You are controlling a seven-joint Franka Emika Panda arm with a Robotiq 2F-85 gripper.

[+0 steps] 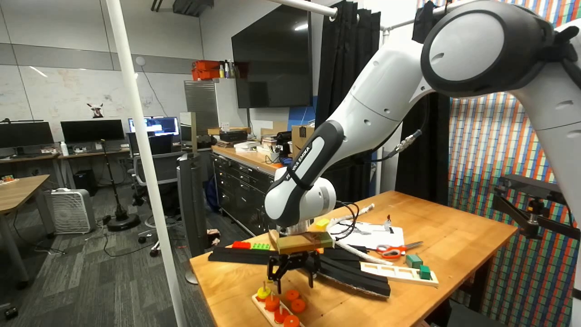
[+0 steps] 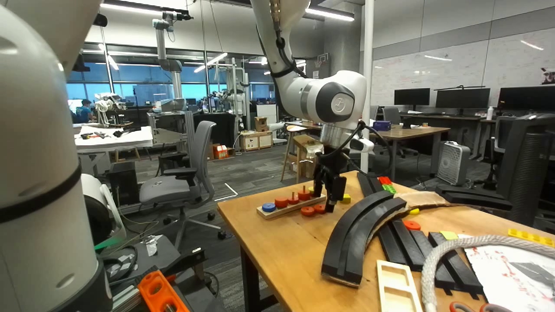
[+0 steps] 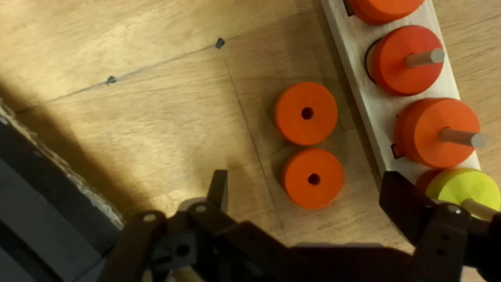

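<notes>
Two loose orange discs, one nearer the fingers (image 3: 313, 178) and one farther off (image 3: 306, 113), lie flat on the table, each with a centre hole. Beside them runs a wooden peg board (image 3: 347, 61) carrying orange and red discs on pegs, with a yellow disc (image 3: 464, 188) at the end near me. In exterior view 2 a blue disc (image 2: 268, 207) sits at the board's other end. My gripper is open above the table, its fingers wide apart and nothing held. One finger hangs over bare wood, the other overlaps the yellow disc in the wrist view.
Black track pieces (image 1: 348, 275) lie just beside the gripper. Scissors (image 1: 392, 250), a pale wooden tray (image 1: 400, 272), green blocks (image 1: 414, 260) and a rope (image 2: 432, 265) take up the table's other side. Bare wood shows in front of the discs.
</notes>
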